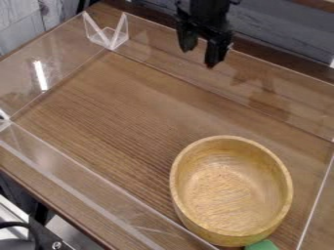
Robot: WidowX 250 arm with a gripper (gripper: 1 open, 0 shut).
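Note:
My black gripper (204, 39) hangs at the top centre over the back edge of the wooden tray floor; whether it is open or shut is unclear. A large empty tan bowl (229, 180) sits at the front right, well away from the gripper. A green object (261, 244) is partly hidden under the bowl's front right, at the frame's edge.
A clear, angular object (107, 31) stands at the back left. Clear walls edge the tray (92, 205) at left and right. The middle of the wooden floor is free.

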